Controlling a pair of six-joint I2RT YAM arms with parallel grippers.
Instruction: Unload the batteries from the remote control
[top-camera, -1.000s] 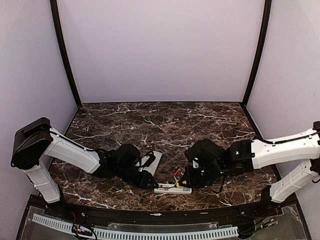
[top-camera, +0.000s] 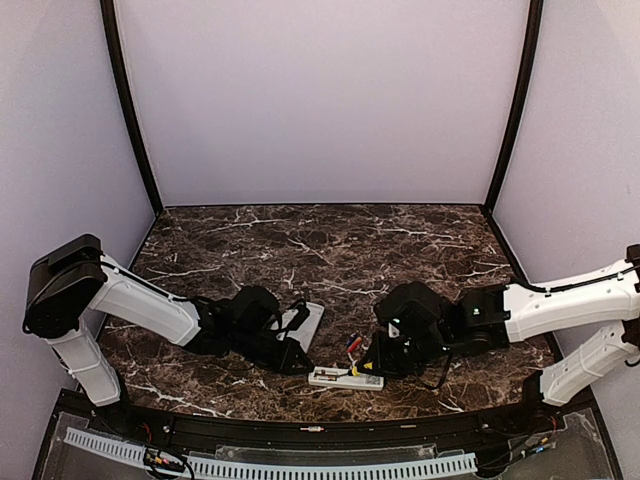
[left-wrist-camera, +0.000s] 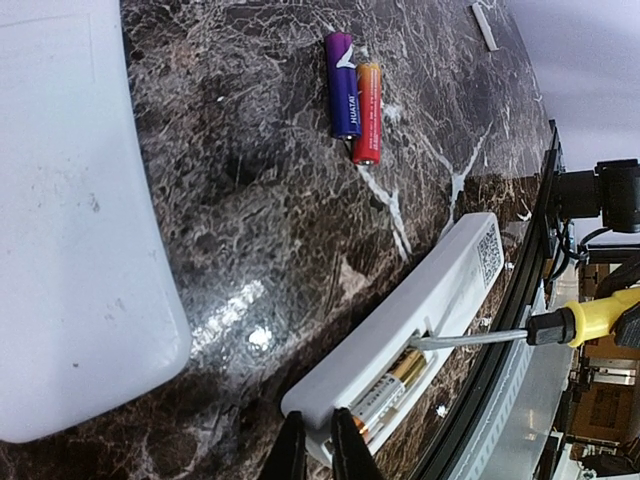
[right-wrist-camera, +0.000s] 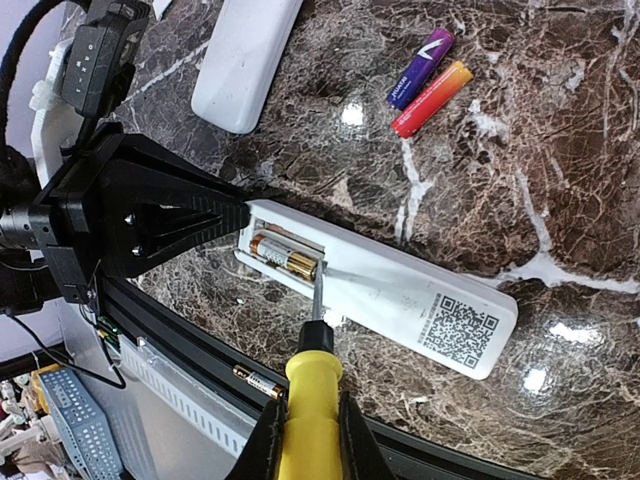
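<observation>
The white remote control (right-wrist-camera: 400, 290) lies face down near the front edge, its battery compartment uncovered. One gold-and-silver battery (right-wrist-camera: 283, 255) shows inside the compartment. My right gripper is shut on a yellow-handled screwdriver (right-wrist-camera: 313, 385), whose metal tip reaches into the compartment at the battery's inner end. My left gripper is at the remote's compartment end, fingertips close together against its corner; whether they clamp it cannot be made out. A purple battery (right-wrist-camera: 420, 70) and an orange-red battery (right-wrist-camera: 432, 98) lie loose side by side behind the remote.
A larger white flat object (left-wrist-camera: 80, 220) lies behind the left gripper. Another battery (right-wrist-camera: 258, 380) rests by the dark front rail (top-camera: 300, 427). The marble table (top-camera: 330, 250) is bare toward the back.
My left gripper has shifted very slightly toward the back. The right gripper and screwdriver have moved only a touch; the remote looks still.
</observation>
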